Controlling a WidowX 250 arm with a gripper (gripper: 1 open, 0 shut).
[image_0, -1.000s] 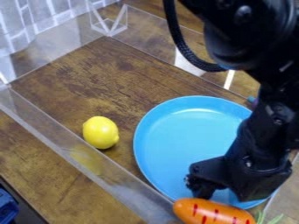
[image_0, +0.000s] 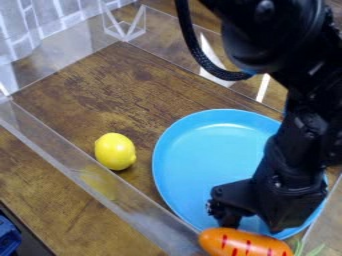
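Note:
A black gripper (image_0: 234, 208) reaches down from the upper right over a blue plate (image_0: 187, 155), its fingertips low at the plate's lower part, just above an orange toy carrot (image_0: 243, 243) with green leaves at the bottom edge. Whether anything lies between the fingers is hard to see. A yellow lemon (image_0: 115, 151) sits on the wooden surface left of the plate.
Clear plastic walls (image_0: 74, 55) border the wooden surface at the back and along the lower left. A dark blue object (image_0: 7, 238) is at the lower left edge. The wood behind the lemon is clear.
The arm has shifted slightly over the last second; the plate, lemon and carrot look unmoved.

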